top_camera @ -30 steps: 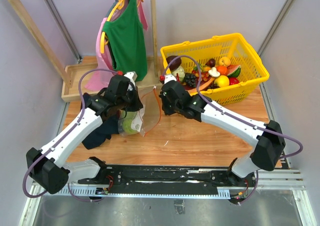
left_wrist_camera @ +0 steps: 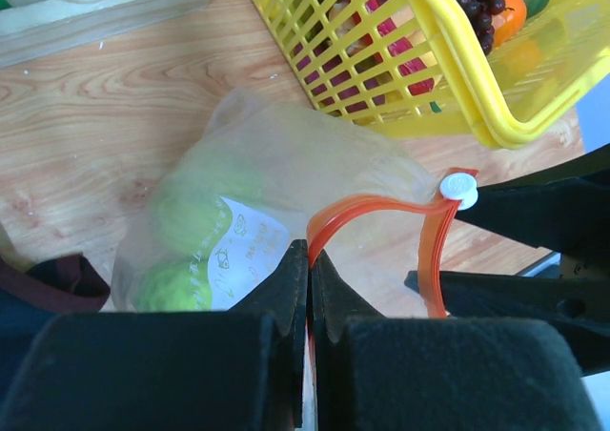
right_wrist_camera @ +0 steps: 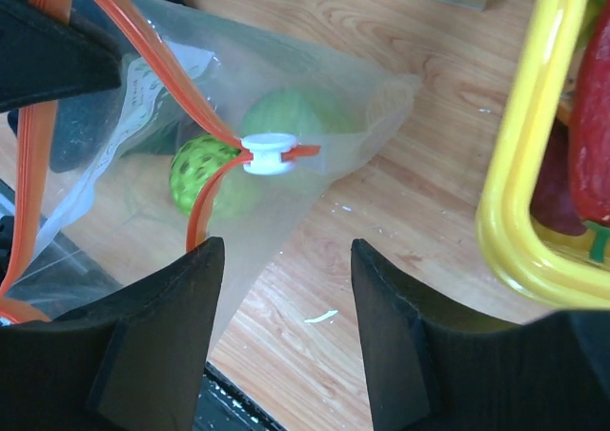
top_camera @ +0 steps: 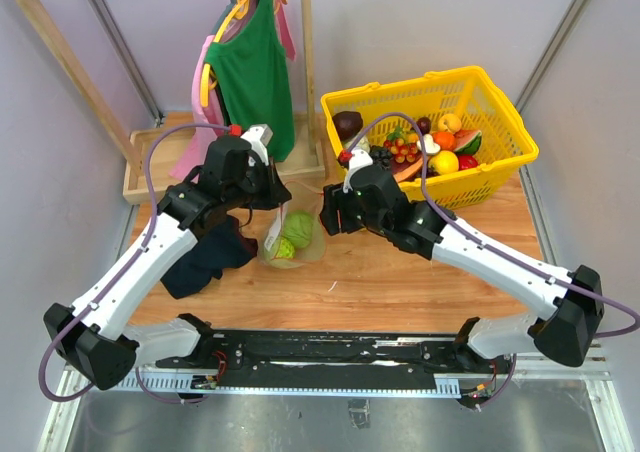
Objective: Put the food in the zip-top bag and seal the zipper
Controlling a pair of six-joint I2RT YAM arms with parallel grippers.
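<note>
The clear zip bag [top_camera: 305, 242] with green food [top_camera: 296, 228] inside stands in mid-table, its orange zipper open, a white slider [right_wrist_camera: 270, 154] on it. My left gripper [top_camera: 275, 197] is shut on the bag's edge at the orange zipper strip [left_wrist_camera: 348, 207]. My right gripper is open beside the bag, just right of it, its fingers apart below the slider.
The yellow basket [top_camera: 505, 162] of toy fruit and vegetables is at the back right. A wooden rack with clothes [top_camera: 250, 62] stands back left, and dark cloth [top_camera: 205, 267] lies left of the bag. Front right table is clear.
The right arm has moved right and its gripper has opened out a little from the bag, whose mouth now gapes wider, showing more of the green food.
</note>
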